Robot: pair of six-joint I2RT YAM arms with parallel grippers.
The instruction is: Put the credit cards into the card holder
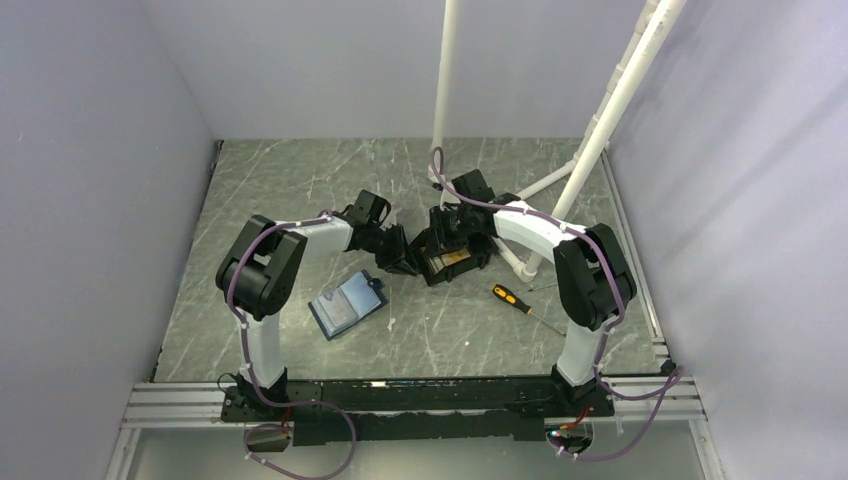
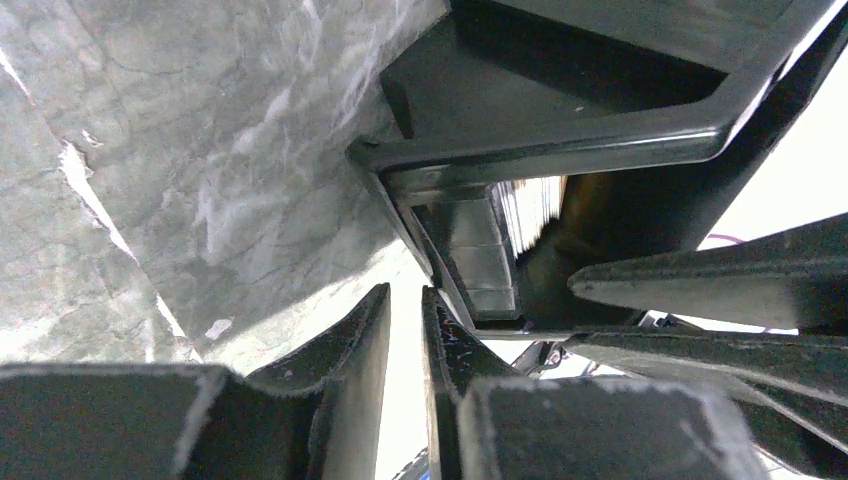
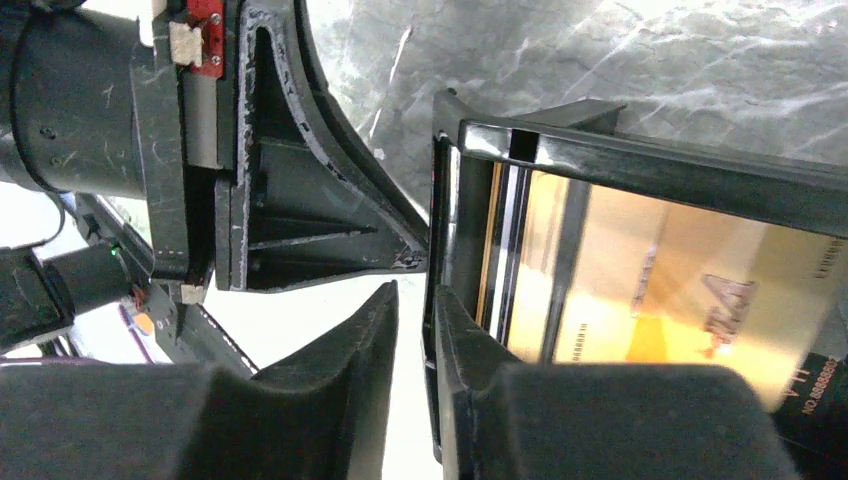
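Between my two arms stands a black box [image 1: 433, 277], with a yellowish card [image 1: 450, 258] in it. In the right wrist view a tan card [image 3: 690, 270] leans inside, beside the edges of several thin cards [image 3: 510, 250]. White card edges [image 2: 535, 212] show in the left wrist view. My left gripper is at the box's side, with only a narrow gap between its fingers; what it grips, if anything, is hidden. Narrowly open, my right gripper hovers at the box's end wall, nothing visible between its fingertips. A flat blue holder [image 1: 346, 303] lies open on the table.
A yellow-and-black screwdriver [image 1: 512, 298] lies right of the box. White pipes [image 1: 600, 130] rise behind my right arm. The back left of the table is clear, and so is the front middle.
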